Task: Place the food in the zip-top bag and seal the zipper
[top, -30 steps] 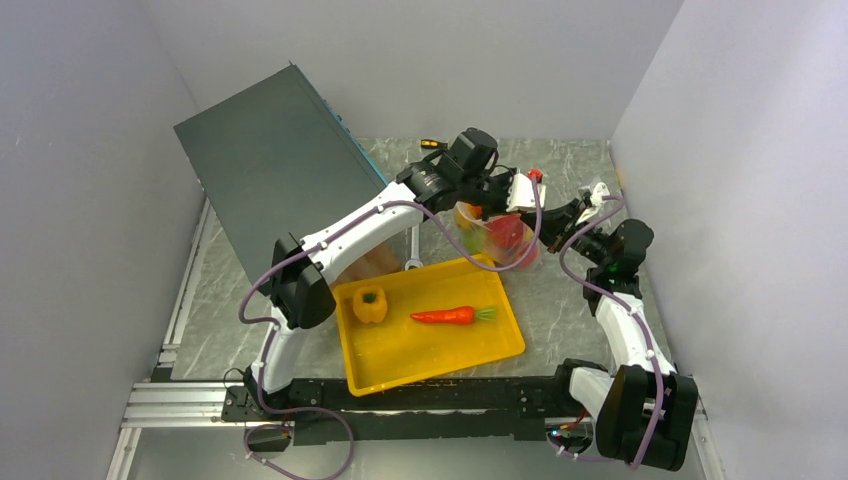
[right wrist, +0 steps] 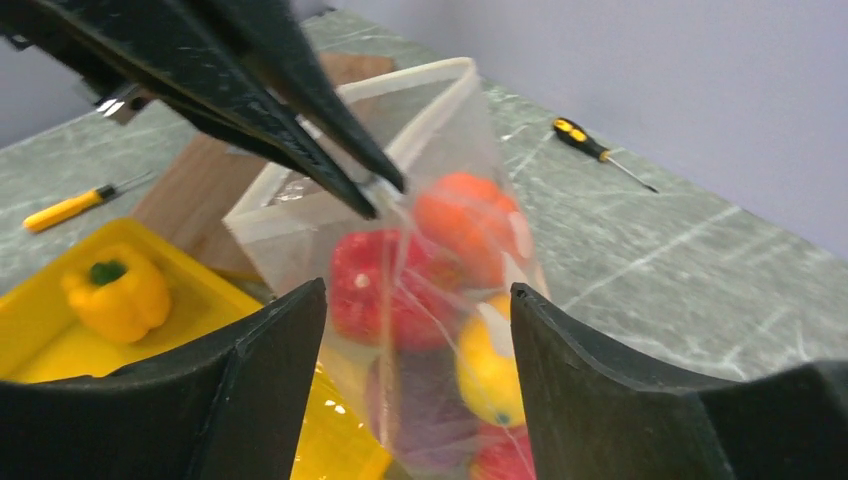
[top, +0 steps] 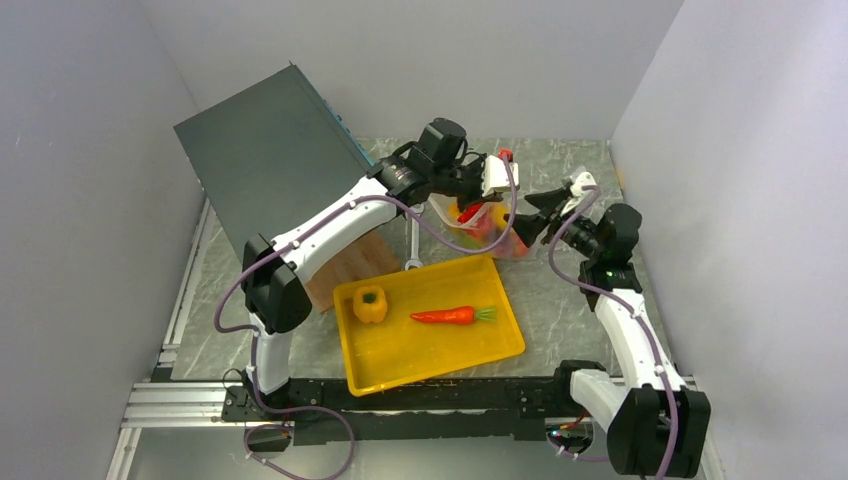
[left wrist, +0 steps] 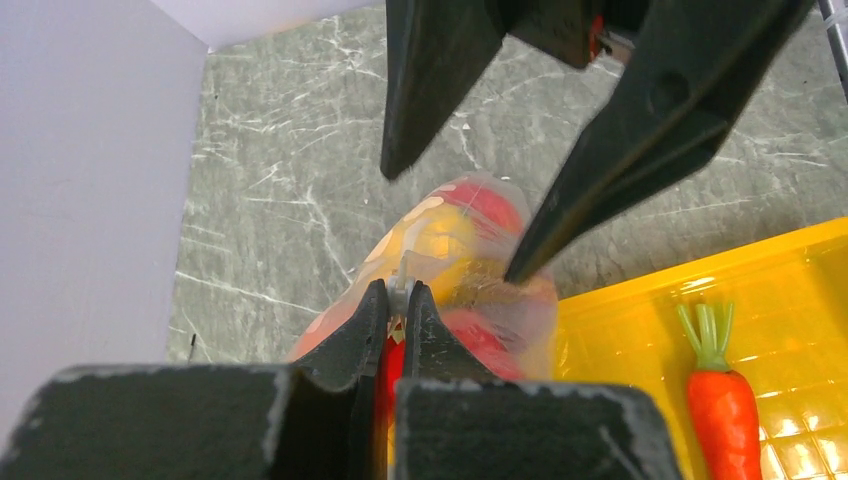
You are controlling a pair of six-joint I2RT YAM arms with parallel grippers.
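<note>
The clear zip top bag [top: 487, 228] stands on the counter with red, orange and yellow food inside. In the right wrist view the bag [right wrist: 440, 150] has its mouth spread open. My left gripper is shut on the bag's rim, its fingers [right wrist: 330, 165] pinching the plastic near the zip. My right gripper stands open at the bag's right side, nothing visibly gripped; in the left wrist view its fingers [left wrist: 625, 150] are parted over the bag. An orange carrot [top: 447, 315] and a yellow pepper [top: 370, 304] lie in the yellow tray [top: 430, 372].
A wooden board [right wrist: 205, 190] and a yellow screwdriver [right wrist: 72, 208] lie beyond the tray. Another screwdriver [right wrist: 585, 138] is near the back wall. A wrench [top: 414, 240] lies left of the bag. A big dark panel [top: 270, 150] leans at the left; the right counter is clear.
My left gripper has moved left with the bag's top edge. The right gripper, earlier close by the left one with its fingers together, has spread its fingers and moved slightly lower in the view.
</note>
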